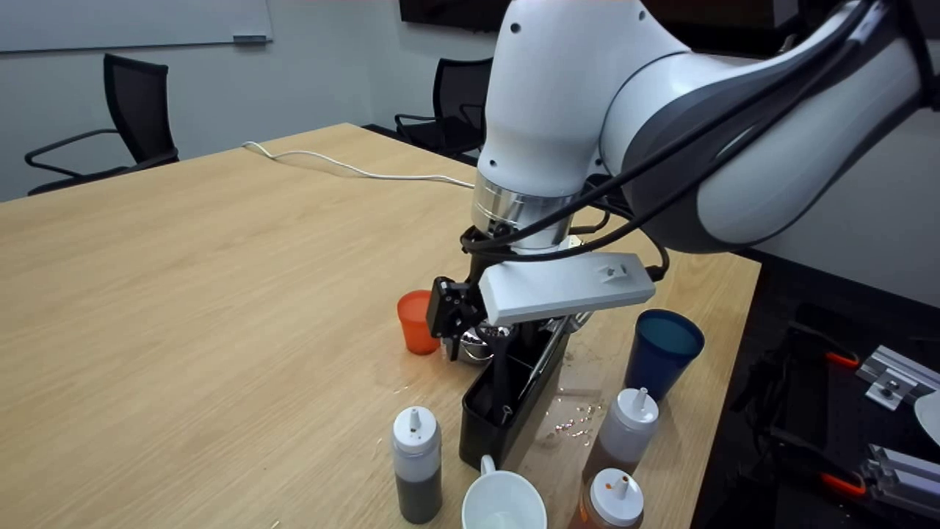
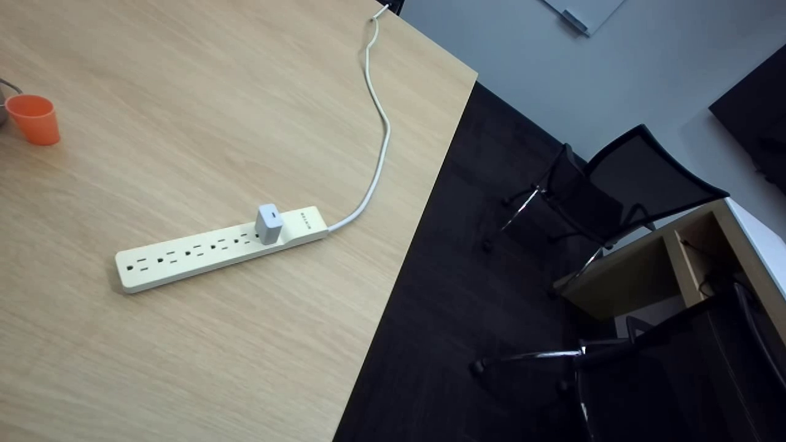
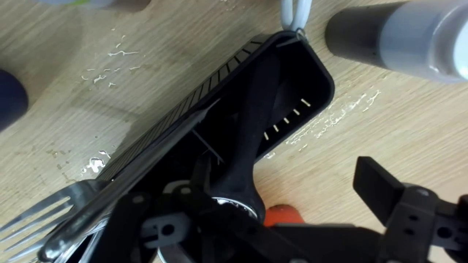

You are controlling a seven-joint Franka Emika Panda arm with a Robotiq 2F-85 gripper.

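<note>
My gripper is open over the far part of a black caddy (image 3: 313, 76), its fingers wide apart. In the wrist view one finger (image 3: 375, 190) is over bare table and the other is over the caddy. A black-handled utensil (image 3: 259, 109) with a shiny metal head leans in the caddy; its neck appears between the fingers, but nothing is gripped. A metal knife-like handle (image 3: 144, 160) and a fork (image 3: 57, 214) stick out along the other side. In exterior view 1 the gripper partly hides a shiny metal bowl (image 1: 474, 347) beside the orange cup (image 1: 416, 323).
A dark-sauce bottle (image 1: 418, 467), a white mug (image 1: 504, 502), two more squeeze bottles (image 1: 634, 423) and a blue cup (image 1: 662, 348) surround the caddy. In exterior view 2 a power strip (image 2: 199, 254) lies on the table. Much of the table's left side is clear.
</note>
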